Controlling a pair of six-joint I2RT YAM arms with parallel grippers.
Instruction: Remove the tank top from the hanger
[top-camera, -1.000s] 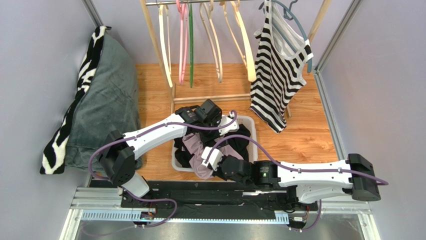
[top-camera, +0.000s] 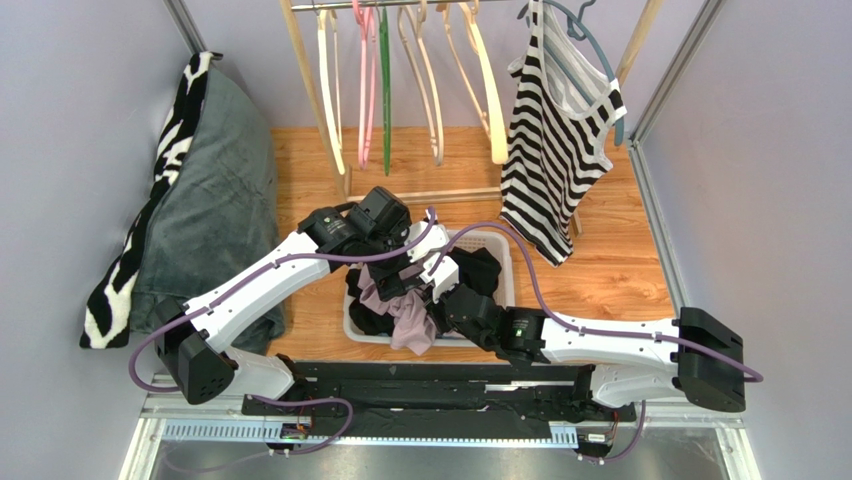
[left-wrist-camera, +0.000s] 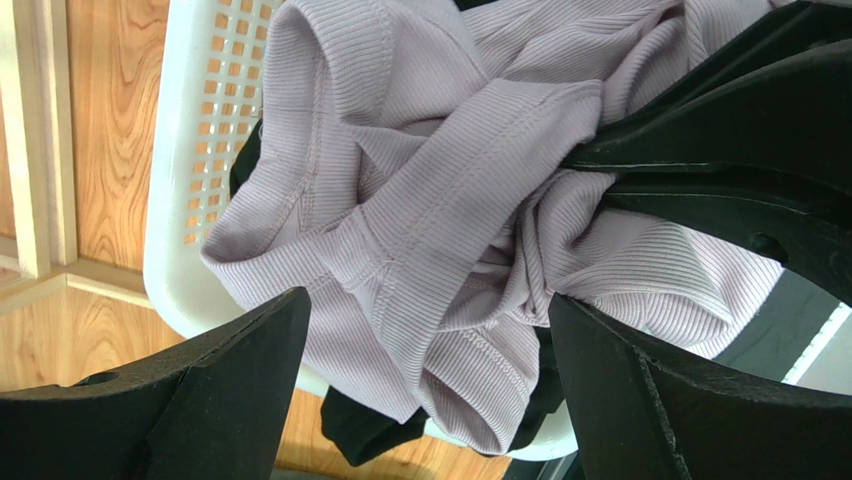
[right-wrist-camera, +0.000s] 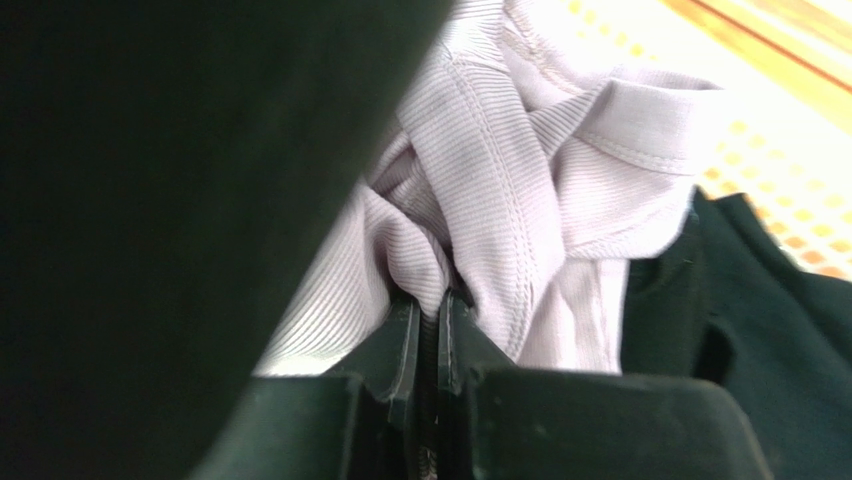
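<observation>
Lilac ribbed garment (left-wrist-camera: 430, 240) lies heaped in the white basket (top-camera: 504, 280) over black cloth. My left gripper is open above it, fingertips apart over the fabric. Low in the basket, my right gripper is shut on a fold of the lilac garment; a dark shape fills the left of that view. The black-and-white striped tank top (top-camera: 555, 170) hangs on a blue hanger (top-camera: 603, 50) at the rail's right end, clear of both grippers.
Empty hangers (top-camera: 385, 90) in cream, pink and green hang on the rail. A grey cushion leans at the left wall. Bare wooden floor shows right of the basket.
My left arm has shifted left and slightly up in the top view. My right gripper has moved a little within the basket, onto the lilac fabric. The tank top has not moved.
</observation>
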